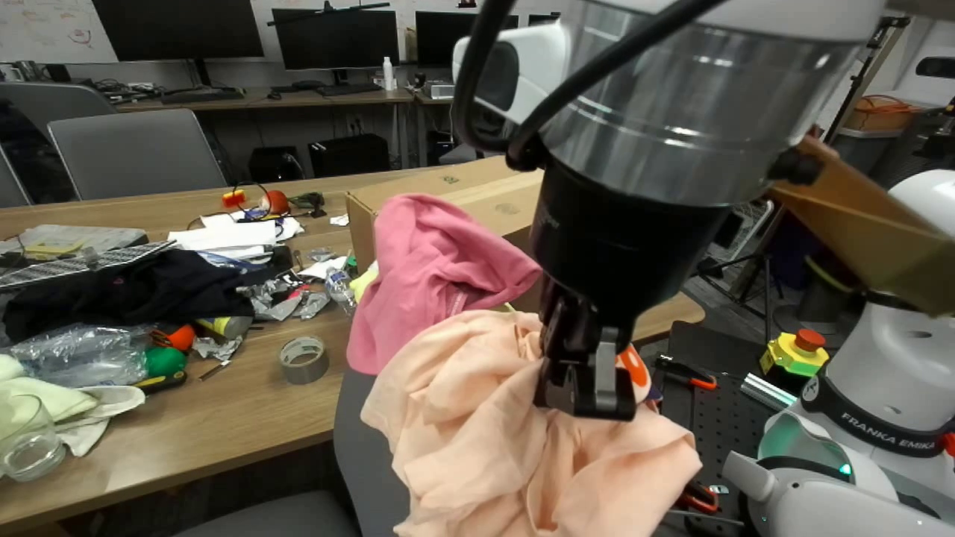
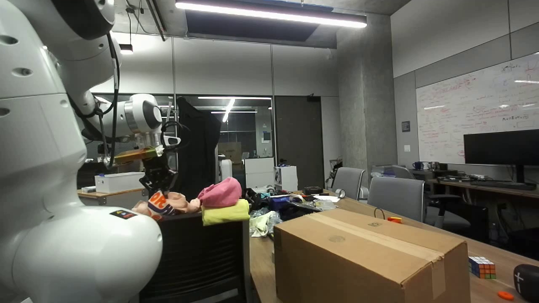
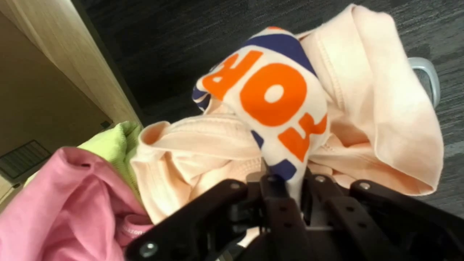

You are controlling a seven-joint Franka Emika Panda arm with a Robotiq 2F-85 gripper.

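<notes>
A peach cloth garment (image 1: 501, 421) with an orange and navy print lies bunched over the top of a dark chair (image 2: 197, 257). My gripper is shut on the garment, with a fold of its white, orange-lettered part (image 3: 274, 93) pinched between the fingers. In exterior view 1 the gripper (image 1: 586, 394) sits down against the cloth from above. Beside the peach garment hangs a pink cloth (image 1: 430, 268). A yellow-green cloth (image 2: 225, 212) shows under the pink one.
A large cardboard box (image 2: 364, 247) stands on the wooden table (image 1: 260, 394) near the pink cloth. Tape roll (image 1: 304, 359), glass (image 1: 27, 437) and clutter cover the table's left side. A yellow box with a red button (image 1: 794, 353) is near the robot base.
</notes>
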